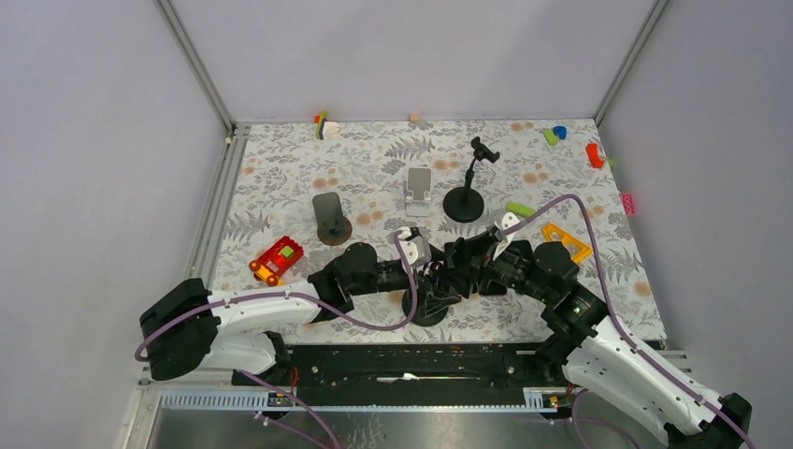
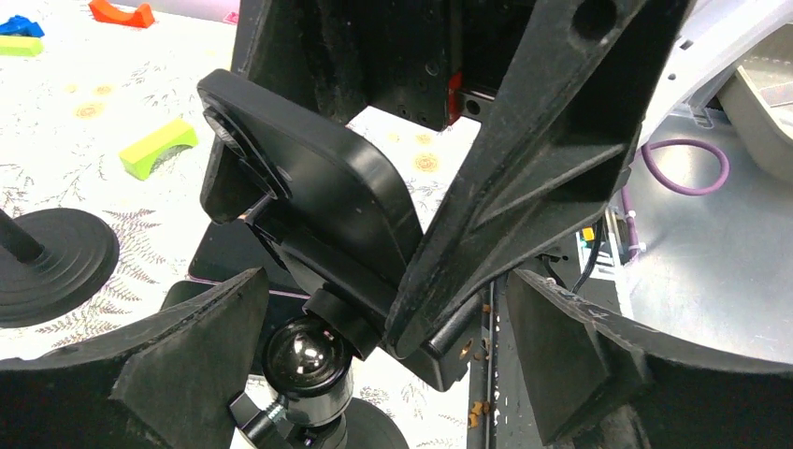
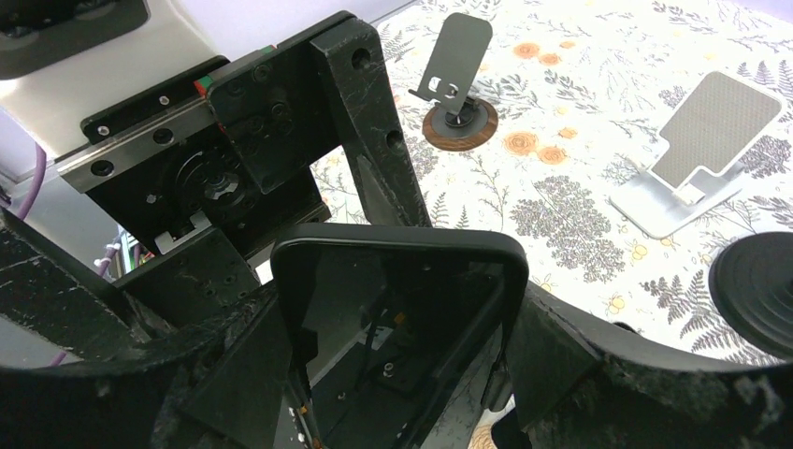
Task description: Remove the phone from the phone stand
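Note:
In the left wrist view a black phone (image 2: 313, 154) sits tilted in the clamp of a black phone stand, whose shiny ball joint (image 2: 307, 357) and round base (image 2: 374, 428) show below it. My left gripper is open, its fingers on either side of the stand's joint, nearer the left one. The right gripper has its fingers at the two side edges of the phone (image 3: 397, 240); whether they grip it firmly cannot be told. From the top, both grippers hide the phone, and only the stand's base (image 1: 427, 316) shows beneath them.
Another black stand (image 1: 463, 204), a white stand (image 1: 418, 192) and a grey stand (image 1: 329, 219) stand farther back. A dark flat object (image 1: 492, 286) lies under the right arm. The red toy truck (image 1: 277, 259) is at left, a yellow triangle (image 1: 569, 243) at right.

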